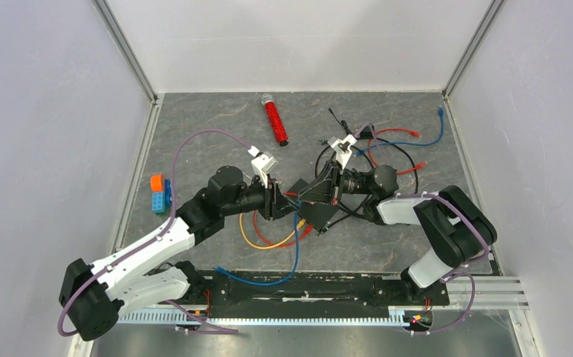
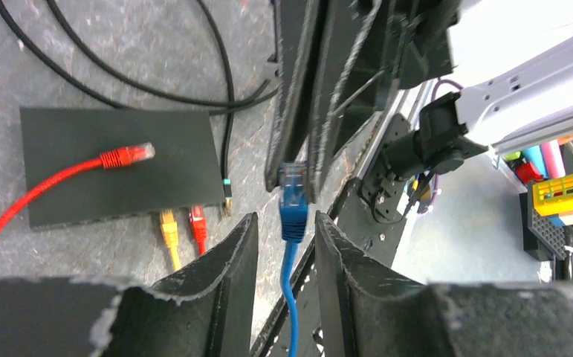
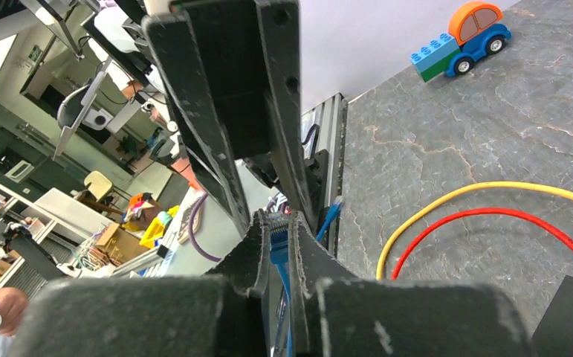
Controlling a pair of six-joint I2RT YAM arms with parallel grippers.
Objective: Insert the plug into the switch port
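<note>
A blue cable's plug [image 2: 293,216] hangs upright with its top end between the fingers of my right gripper, which is shut on it. Just below, my left gripper stands open, a finger to either side of the plug, with gaps showing. The dark switch [image 2: 120,186] lies on the table below, with a yellow plug [image 2: 169,227] and a red plug [image 2: 198,222] at its near edge. A loose red plug [image 2: 125,155] lies over its top.
Black, red and blue cables spread over the table's back right. A red cylinder [image 1: 274,119] lies at the back middle, and a toy car [image 3: 476,41] at the left. The left part of the table [image 1: 194,119] is mostly clear.
</note>
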